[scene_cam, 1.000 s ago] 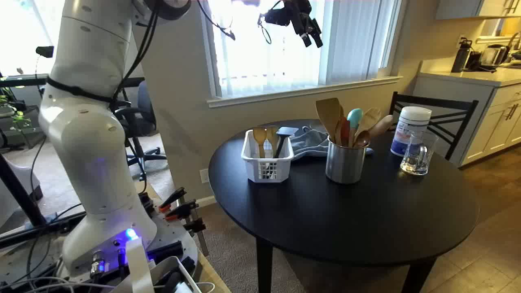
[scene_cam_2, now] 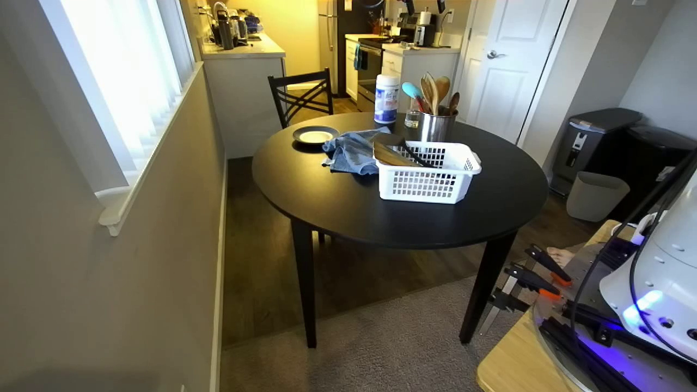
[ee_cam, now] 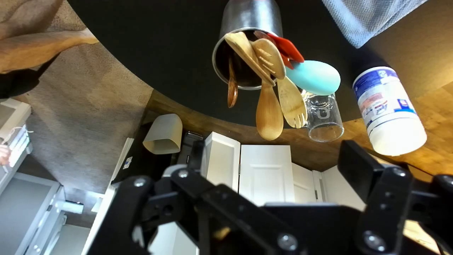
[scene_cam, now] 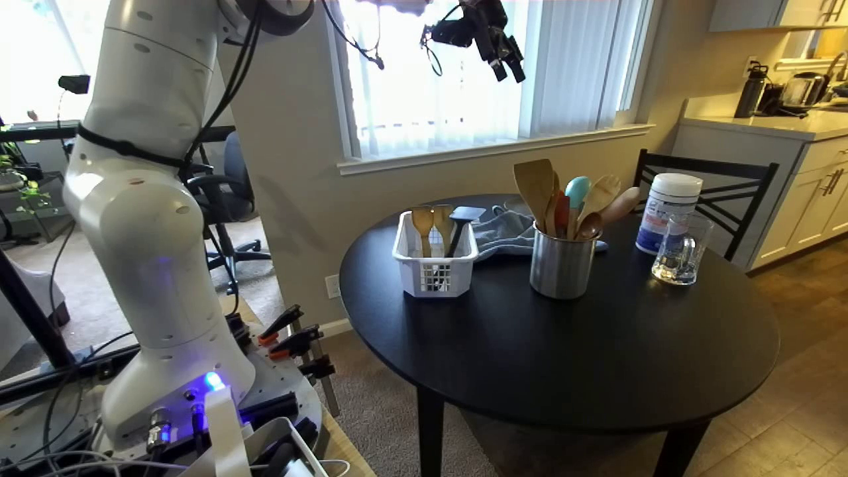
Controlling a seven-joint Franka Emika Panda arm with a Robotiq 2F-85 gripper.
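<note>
High above the table, my gripper (scene_cam: 510, 73) is open, its two dark fingers apart with only the window behind. In the wrist view the fingers (ee_cam: 355, 163) stand wide apart, and nothing is between them. On the table, the metal canister (scene_cam: 561, 266) holds several wooden spoons and spatulas, a red-handled utensil and a turquoise spoon (ee_cam: 315, 77). To its left in exterior view 1 sits a white basket (scene_cam: 435, 275) with two wooden spatulas and a dark-handled tool in it. The gripper touches none of these.
A blue-grey cloth (scene_cam_2: 354, 153) lies behind the basket and canister, near a small plate (scene_cam_2: 315, 135). Toward the kitchen side are a wipes tub (scene_cam: 669, 213) and a clear glass mug (scene_cam: 682, 253). The front of the round black table (scene_cam: 556, 358) is bare.
My gripper has sunk very slightly in exterior view 1. The things on the table have not moved.
</note>
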